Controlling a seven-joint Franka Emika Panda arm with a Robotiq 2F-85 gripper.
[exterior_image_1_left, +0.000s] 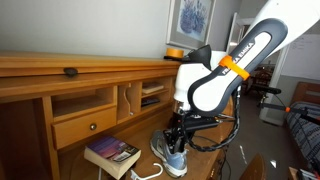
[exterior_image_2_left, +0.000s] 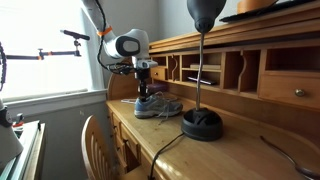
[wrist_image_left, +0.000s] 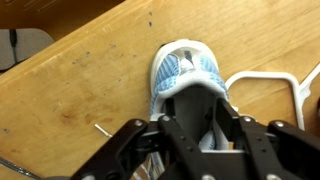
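A blue and white shoe (exterior_image_1_left: 168, 155) lies on the wooden desk, with its light toe or heel end (wrist_image_left: 184, 62) at the top of the wrist view. My gripper is directly over the shoe, its two dark fingers apart across the shoe's dark opening. In the wrist view the fingertips hide part of the shoe, and whether they touch it cannot be told. From the other side, the gripper (exterior_image_2_left: 141, 97) reaches down at the shoe's heel end.
A white hanger (wrist_image_left: 268, 77) lies close beside the shoe. A thick book (exterior_image_1_left: 112, 155) rests further left. A lamp with a dark round base (exterior_image_2_left: 202, 124) stands on the desk, and cubbies (exterior_image_1_left: 85, 110) line the back. Bare desktop lies in front of the lamp.
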